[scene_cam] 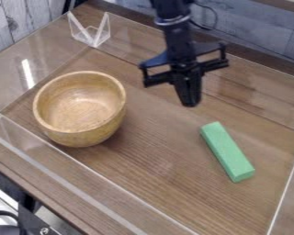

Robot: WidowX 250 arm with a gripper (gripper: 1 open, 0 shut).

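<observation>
My gripper (182,99) hangs over the middle back of the wooden table, its black body blurred; it looks shut, with nothing visible between its fingers. To its lower left sits a wide tan bowl (80,107), empty. To its lower right a flat green rectangular object (226,151) lies on the table.
A small clear plastic holder (91,30) stands at the back left. The wooden table (137,184) is bare in the front middle and far right. A dark cable lies at the lower left corner, beyond the table's edge.
</observation>
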